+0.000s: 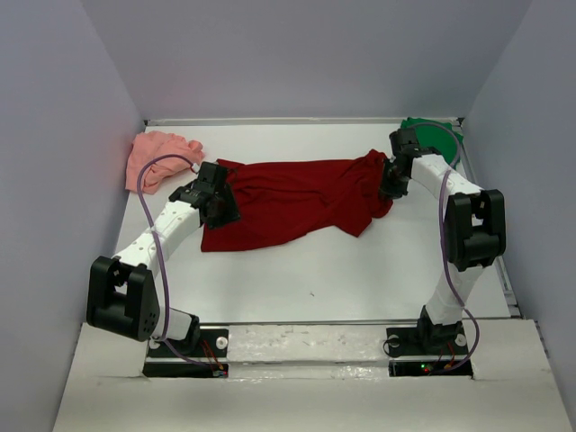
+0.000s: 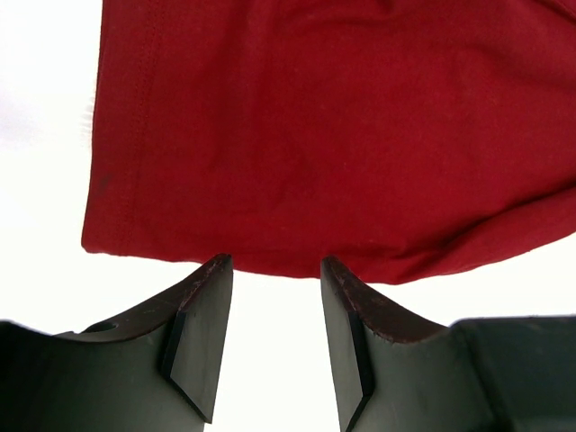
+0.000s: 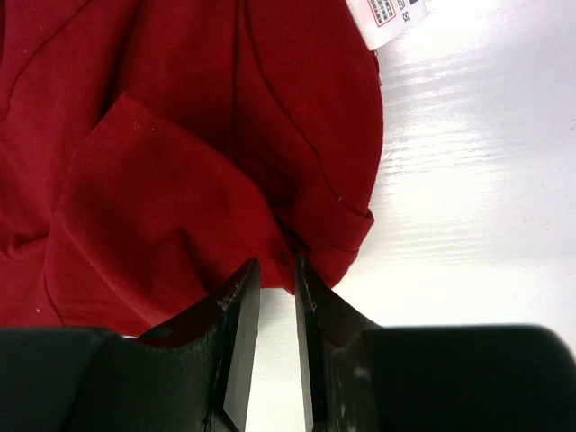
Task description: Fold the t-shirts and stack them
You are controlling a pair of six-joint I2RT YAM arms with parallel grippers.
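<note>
A dark red t-shirt (image 1: 301,200) lies spread across the middle of the white table, its right end bunched and creased. Over its lower-left hem is my left gripper, open, with no cloth pinched between the fingers. My right gripper is above the rumpled right end, its fingers parted by a narrow gap. A folded corner of the red shirt (image 3: 166,207) reaches down to those fingertips; no grip on it shows. A white label (image 3: 387,16) sticks out at the shirt's edge in the right wrist view.
A crumpled pink cloth (image 1: 162,157) rests at the back left. Green cloth (image 1: 434,140) sits in the back right corner, partly behind the right arm. Bare table (image 1: 297,283) extends in front of the red shirt. Grey walls close in the sides and back.
</note>
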